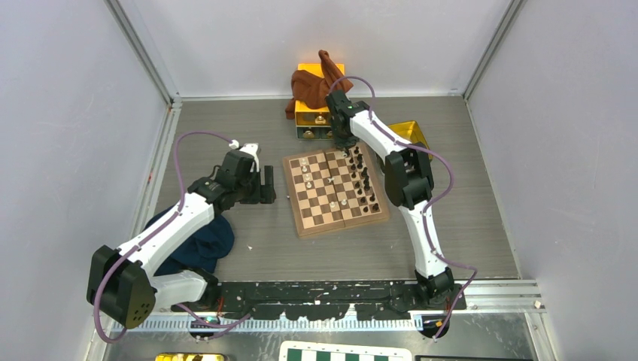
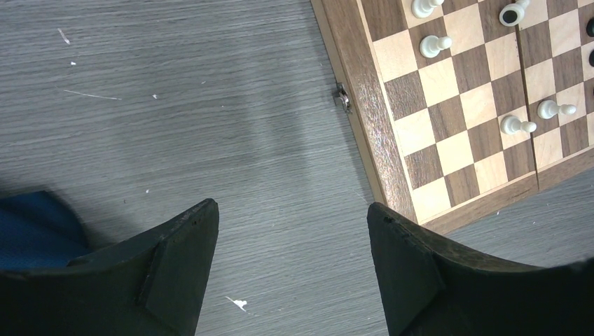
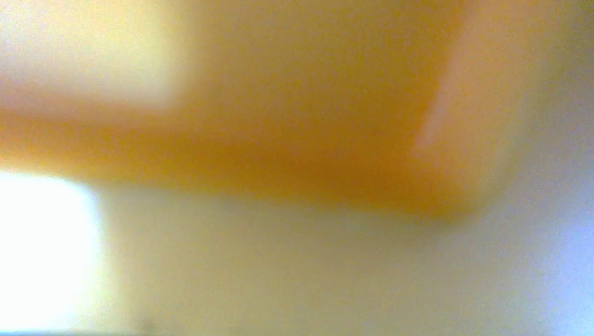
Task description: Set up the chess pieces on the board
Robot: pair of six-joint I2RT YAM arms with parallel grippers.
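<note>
The wooden chessboard (image 1: 316,218) lies mid-table, black pieces (image 1: 366,183) clustered on its right half, several white pieces (image 1: 308,185) scattered on the left and middle, some on their sides in the left wrist view, such as a white pawn (image 2: 510,125). My left gripper stands open left of the board, empty. My right gripper (image 1: 338,141) is low at the board's back edge, by the yellow drawers (image 1: 312,119); its fingers are hidden under the arm in the top view. The right wrist view is a blur of yellow and orange, too close to tell.
A brown cloth (image 1: 308,86) drapes over the drawers. A yellow tray (image 1: 415,129) sits behind the right arm. A dark blue cloth (image 1: 199,244) lies under the left arm. Bare table lies in front of and around the board.
</note>
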